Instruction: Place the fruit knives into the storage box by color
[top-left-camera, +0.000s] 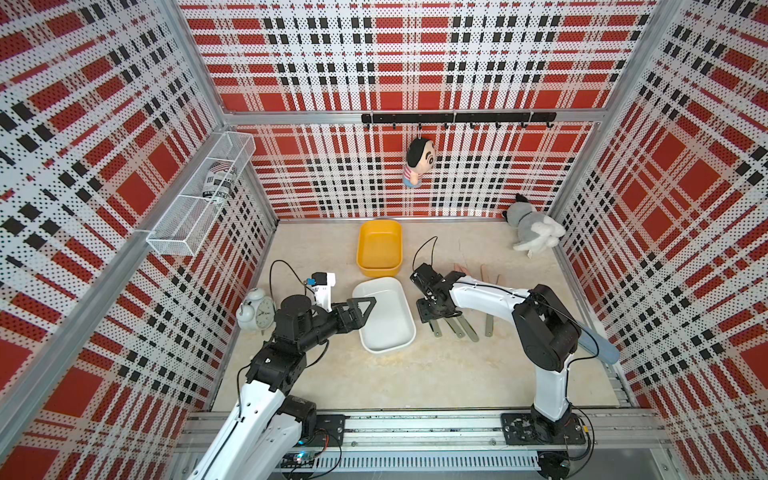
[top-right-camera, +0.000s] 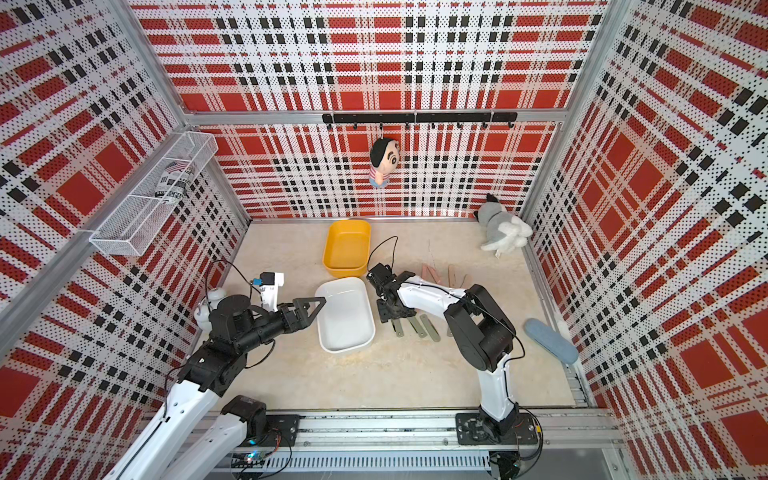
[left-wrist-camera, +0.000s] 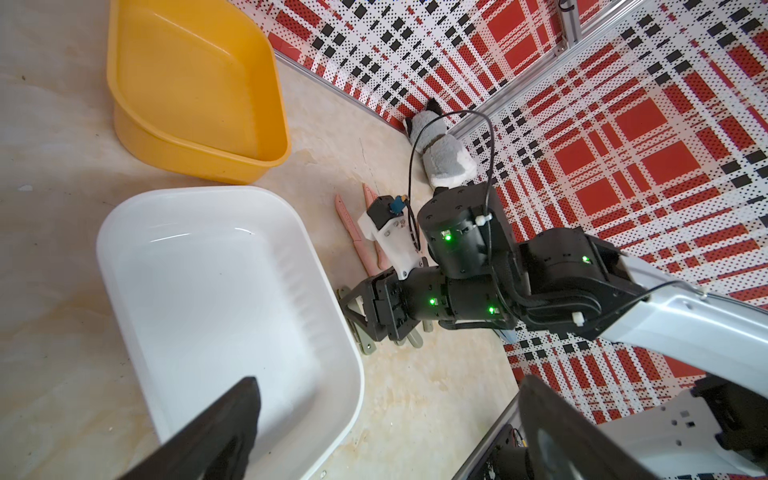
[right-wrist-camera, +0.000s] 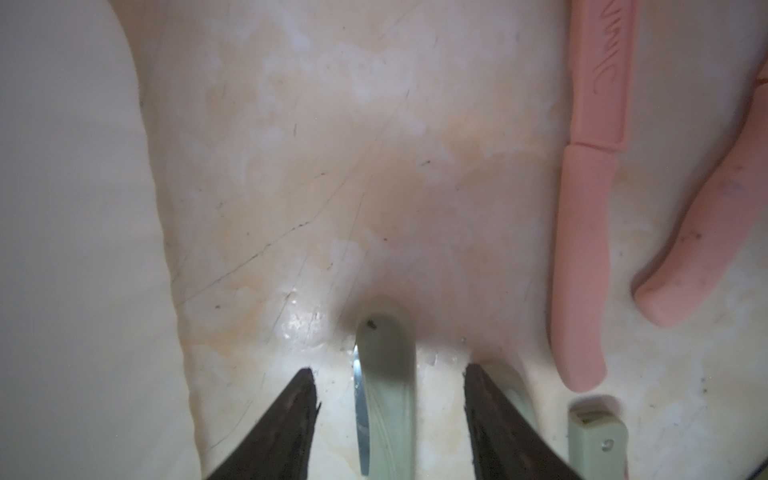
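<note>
Several fruit knives with green and pink handles lie right of the white box (left-wrist-camera: 224, 320). In the right wrist view a green knife (right-wrist-camera: 384, 384) lies between the open fingers of my right gripper, not visibly gripped; pink knives (right-wrist-camera: 584, 264) lie beyond it to the right. The yellow box (top-left-camera: 379, 244) stands behind the white one. My left gripper (top-left-camera: 368, 308) hangs open above the white box, with nothing seen between its fingers.
A plush toy (top-left-camera: 536, 228) sits at the back right, a blue case (top-right-camera: 550, 340) at the right edge, a white clock (top-left-camera: 256, 312) at the left. The front of the table is clear.
</note>
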